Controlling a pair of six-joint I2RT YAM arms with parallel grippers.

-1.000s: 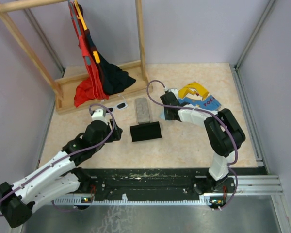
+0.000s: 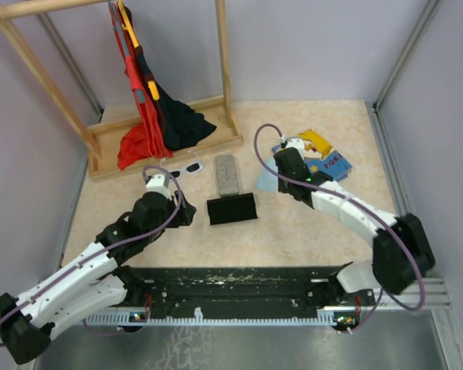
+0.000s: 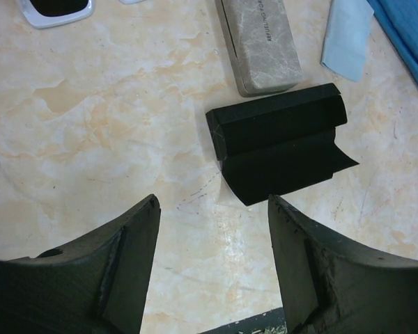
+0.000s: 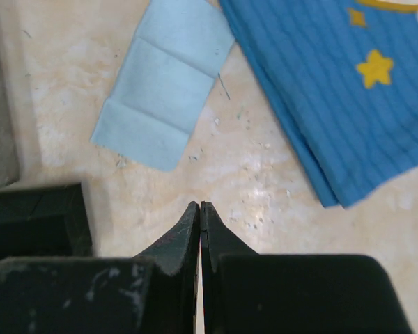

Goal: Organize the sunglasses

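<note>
White-framed sunglasses [image 2: 184,170] with dark lenses lie on the table, left of a grey marbled box [image 2: 227,175]; one lens of the sunglasses [image 3: 59,8] shows at the left wrist view's top edge. Just in front of the box is a black case [image 2: 231,209], its flap spread out flat in the left wrist view. A light blue cloth [image 4: 158,83] rests flat to the box's right. Over bare table near the case, my left gripper stands open and empty. My right gripper is shut near the cloth, with nothing visible between its fingers.
A folded blue patterned cloth [image 4: 348,83] with yellow parts lies at the right. Behind, on the left, a wooden rack [image 2: 166,146] holds red and dark garments [image 2: 187,123]. Table in front of the case is clear.
The right arm has swung outward and its gripper has shifted to the right, uncovering more of the light blue cloth. The fingers of my right gripper closed without catching the light blue cloth, which still lies on the table. My left arm and the objects look unmoved.
</note>
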